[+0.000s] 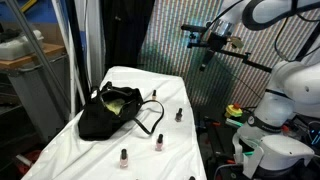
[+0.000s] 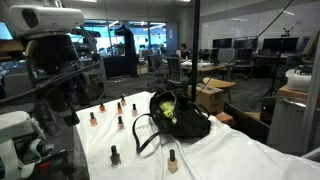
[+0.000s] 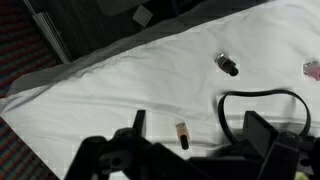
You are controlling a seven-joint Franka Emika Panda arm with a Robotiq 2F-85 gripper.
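My gripper is open, with nothing held between its fingers. In exterior view 1 the gripper [image 1: 206, 60] hangs high at the right, well above the table. Small dark-capped bottles stand apart on a white cloth. Below the fingers, the wrist view shows a peach bottle [image 3: 183, 136]; farther off are a dark-capped bottle [image 3: 227, 65] and a pink one [image 3: 312, 70]. A black bag [image 1: 100, 120] lies open on the cloth with something yellow-green [image 2: 169, 112] inside. Its strap [image 3: 262, 94] loops over the cloth, and part of the bag is hidden behind my gripper.
The white cloth [image 1: 90, 160] has wide bare areas around the bottles. Dark curtains [image 1: 138, 30] hang behind the table. A slim dark pole [image 2: 195, 50] rises behind the bag. Grey metal shelving [image 1: 40, 90] stands at the left in exterior view 1.
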